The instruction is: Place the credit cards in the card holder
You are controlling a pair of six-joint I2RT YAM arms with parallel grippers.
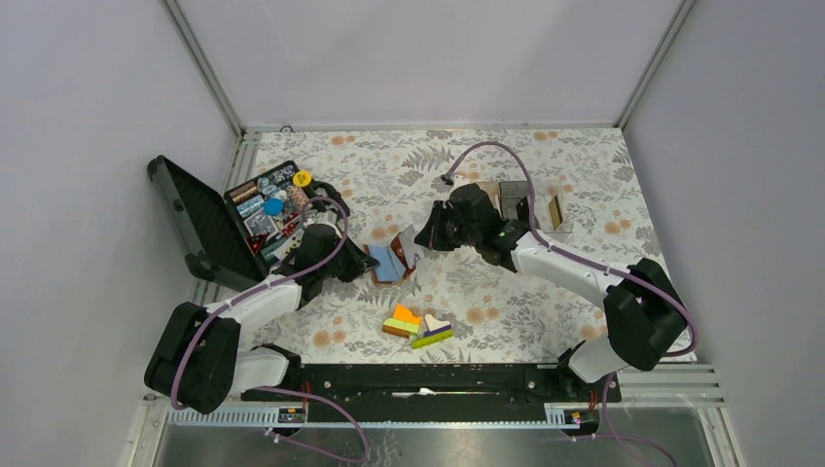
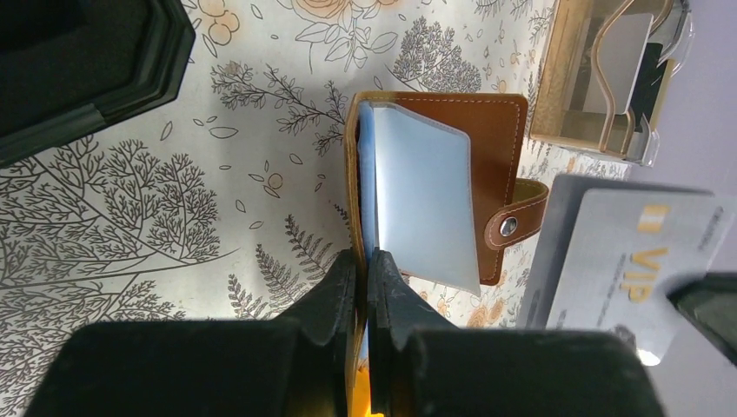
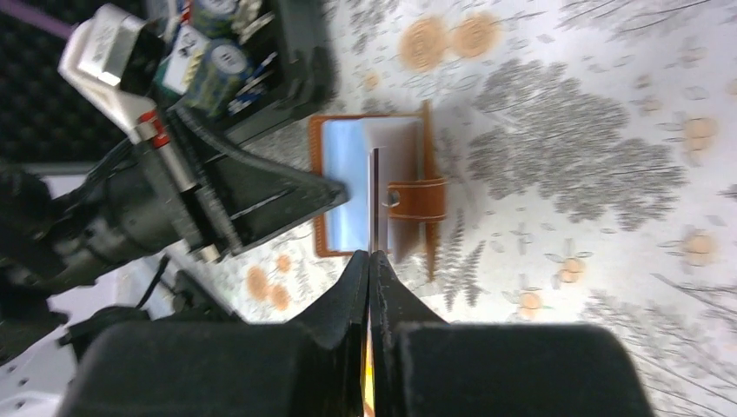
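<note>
The brown card holder [image 2: 500,130] lies open at mid-table with clear blue-white sleeves [image 2: 421,200]. My left gripper [image 1: 373,264] is shut on its edge. My right gripper [image 1: 430,240] is shut, holding a thin stack of cards, seen edge-on in the right wrist view. A silver VIP card [image 2: 634,269] shows beside the right finger in the left wrist view, over the holder's right side.
An open black case [image 1: 190,219] full of small items stands at left. A divided box [image 1: 557,224] sits at back right. Coloured blocks [image 1: 431,339] lie near the front edge.
</note>
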